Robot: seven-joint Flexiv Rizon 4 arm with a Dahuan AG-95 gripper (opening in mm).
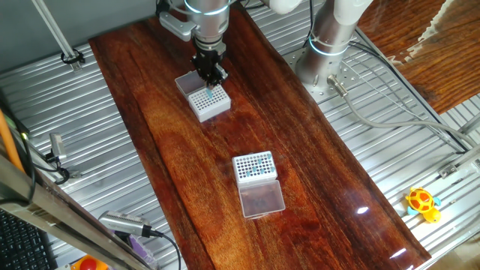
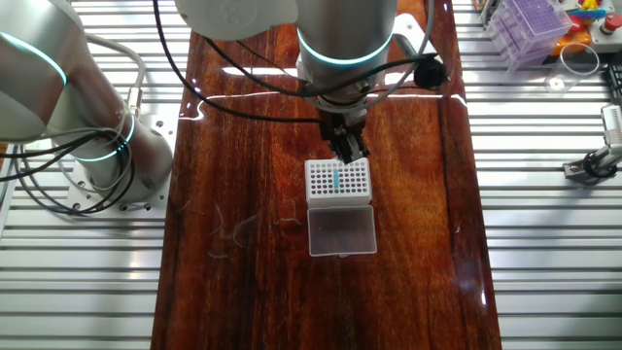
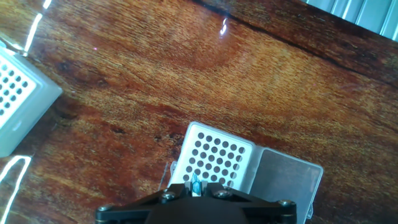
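Observation:
A white tip rack [image 1: 214, 106] with rows of round holes stands toward the far end of the wooden table, its clear lid [image 2: 341, 231] folded open. Over this rack my gripper points down, its fingers closed around a small blue-teal pipette tip [image 3: 196, 182]. From the second exterior view, the tip [image 2: 336, 179] appears as a light blue streak against the holes. Whether its lower end hovers or has entered a hole I cannot tell. A second white rack [image 1: 255, 166], holding several blue tips, sits nearer the table's middle with its own lid [image 1: 262, 199] open.
Bare wood [image 1: 169, 142] surrounds both racks. The robot's base column [image 1: 319, 67] rises beyond the table's right edge. A yellow toy turtle [image 1: 422, 202] lies on the slatted metal surface, well away from the racks.

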